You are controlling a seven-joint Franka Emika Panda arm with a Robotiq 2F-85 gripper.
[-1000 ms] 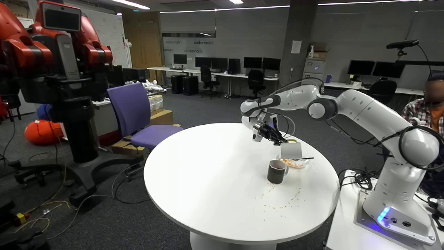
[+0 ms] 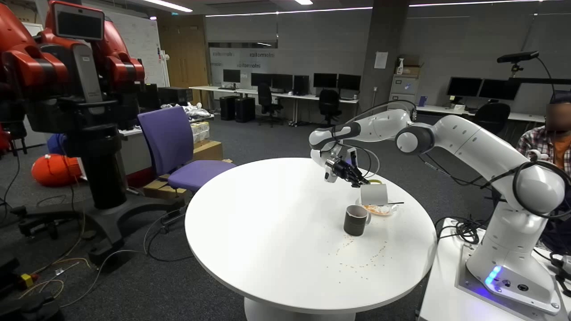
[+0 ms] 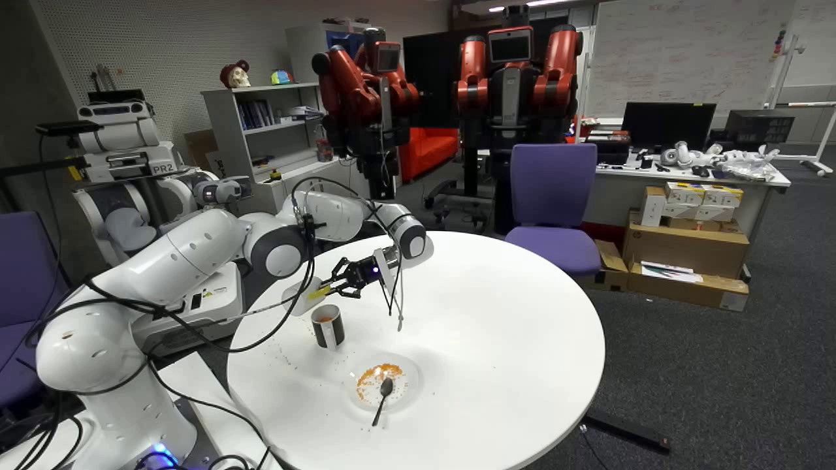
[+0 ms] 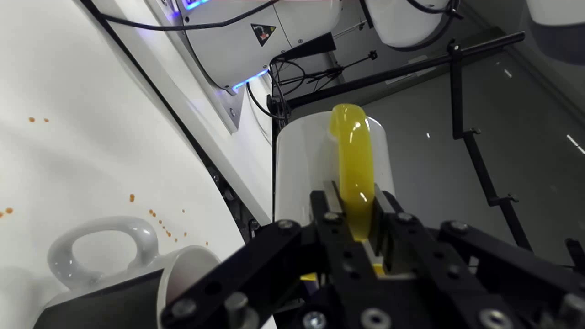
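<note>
A white mug (image 2: pixel 374 195) with a yellow handle (image 4: pixel 356 164) is held above the table, tipped over so its handle points up. My gripper is shut on that handle, which shows between the fingers. In exterior view 2 the white mug (image 3: pixel 302 301) is partly behind cables, just above the dark grey mug (image 3: pixel 329 330). This second mug stands upright on the table; something orange shows inside its mouth. In the wrist view its body (image 4: pixel 104 301) is at lower left. The inside of the white mug cannot be seen.
A clear plate (image 3: pixel 409 391) holds orange bits and a dark spoon (image 3: pixel 386 388). Small orange bits (image 2: pixel 369 265) lie scattered on the round white table (image 2: pixel 257 224). Its left half is free. A purple chair (image 2: pixel 200 174) stands by the edge.
</note>
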